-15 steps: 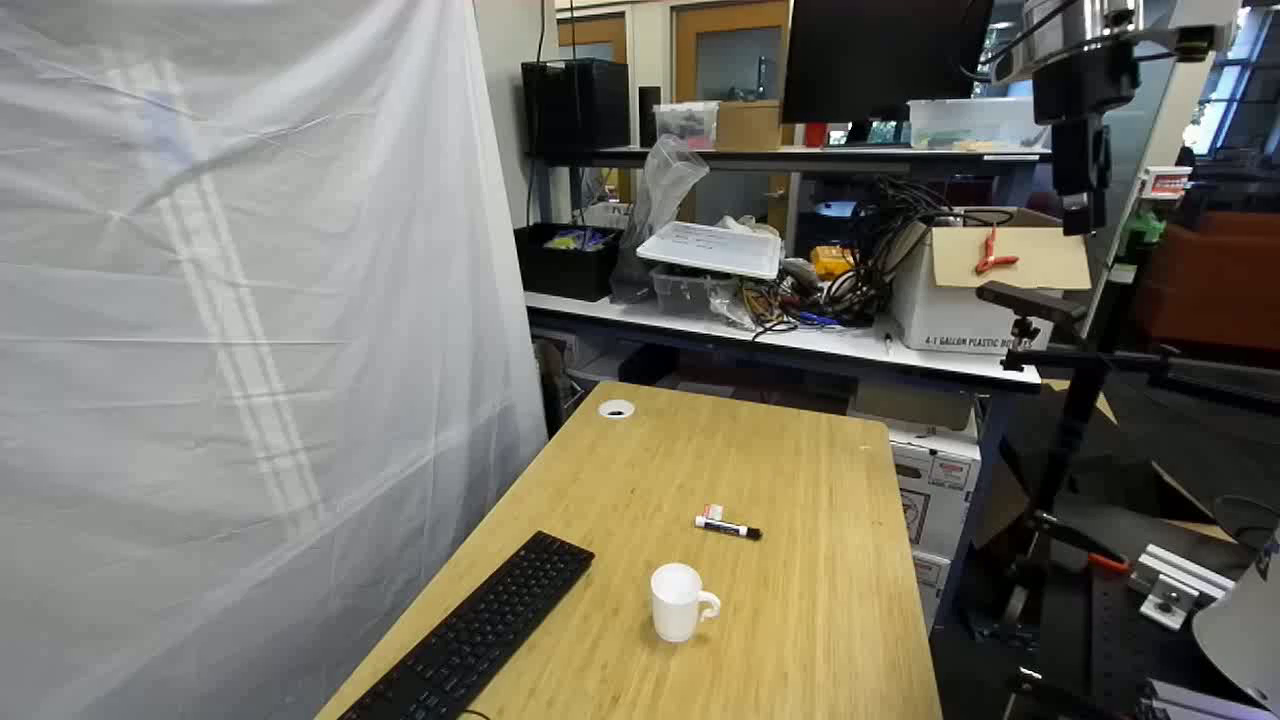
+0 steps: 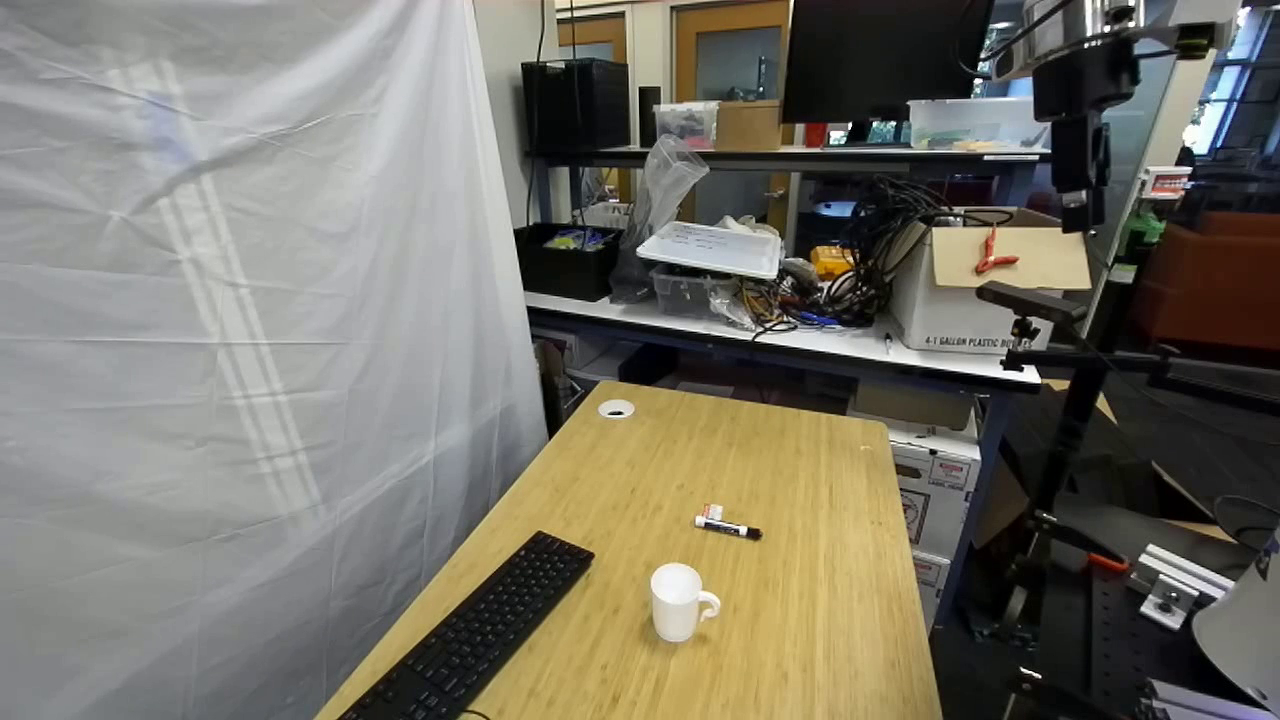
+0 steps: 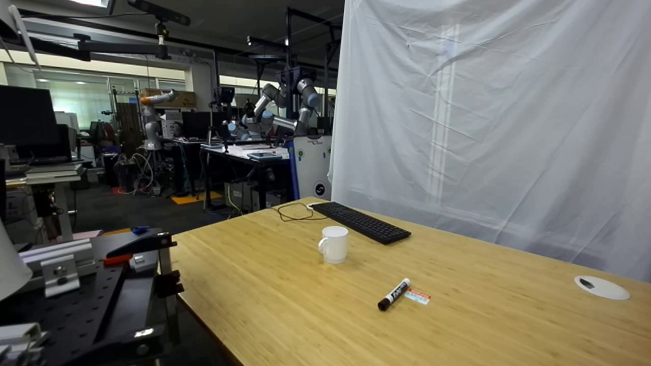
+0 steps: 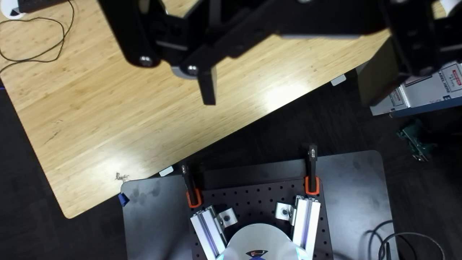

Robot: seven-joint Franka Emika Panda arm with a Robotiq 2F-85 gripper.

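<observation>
A white mug point(image 2: 675, 602) stands upright on the wooden table, its handle toward the right in exterior view 1. A black-and-white marker point(image 3: 393, 295) lies beside a small red-and-white label point(image 3: 418, 296). Along the table's curtain side rests a black keyboard point(image 2: 489, 624). High above the robot's base, off the table's right side, my gripper point(image 2: 1081, 211) hangs well away from all of these. Its dark fingers stand wide apart in the wrist view, one finger point(image 4: 208, 89) over bare wood. The gripper is open, nothing between its fingers.
A white round disc point(image 3: 601, 287) sits at the table's far end. The keyboard's cable point(image 4: 52, 47) loops over one corner. Shelves point(image 2: 804, 340) loaded with boxes and cables stand behind the table, and a white curtain point(image 2: 240, 300) hangs alongside. Much of the tabletop is clear.
</observation>
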